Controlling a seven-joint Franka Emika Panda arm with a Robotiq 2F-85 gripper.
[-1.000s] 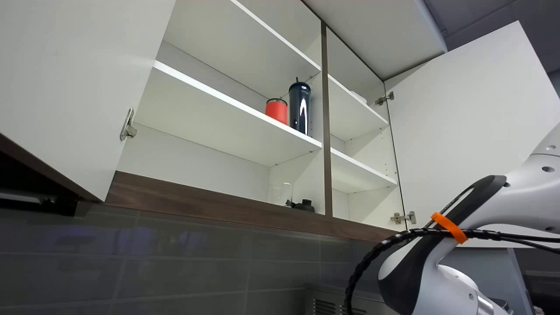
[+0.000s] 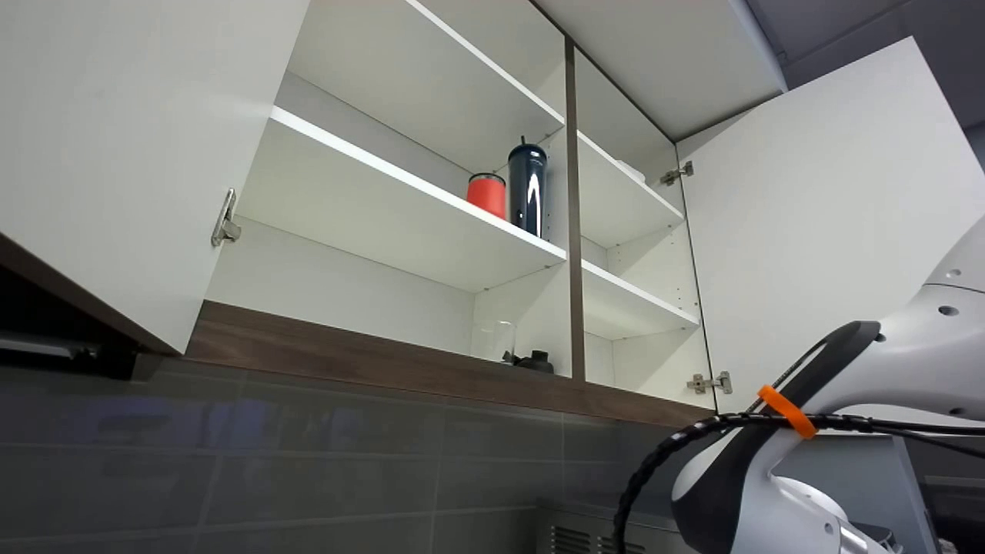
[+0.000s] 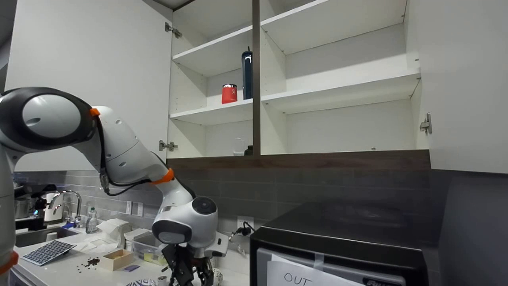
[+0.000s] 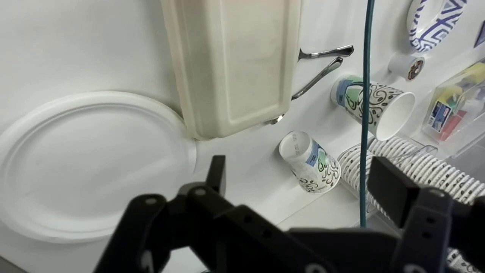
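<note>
My gripper is open above the counter, with a wide gap between its dark fingers and nothing gripped. A patterned paper cup point(image 4: 313, 161) lying on its side shows in that gap, on the counter beneath. Another paper cup point(image 4: 395, 111) lies on its side farther right. A beige tray point(image 4: 245, 59) is at the top middle, beside a white oval plate point(image 4: 91, 163). Two metal utensils point(image 4: 318, 77) stick out from the tray's edge. A thin teal strip point(image 4: 366, 91) runs down the wrist view near the right finger; whether it touches is unclear. In exterior view 2 the gripper point(image 3: 190, 279) is low over the counter.
A rack of stacked cups point(image 4: 427, 168) and a clear bin point(image 4: 459, 104) lie to the right. The open cabinet holds a red tumbler point(image 3: 229, 93) and a dark blue tumbler point(image 3: 247, 74). A black appliance point(image 3: 333, 233) stands beside the arm.
In exterior view 1 the arm has come down a little and shifted slightly left. The cabinet and the tumblers have not moved.
</note>
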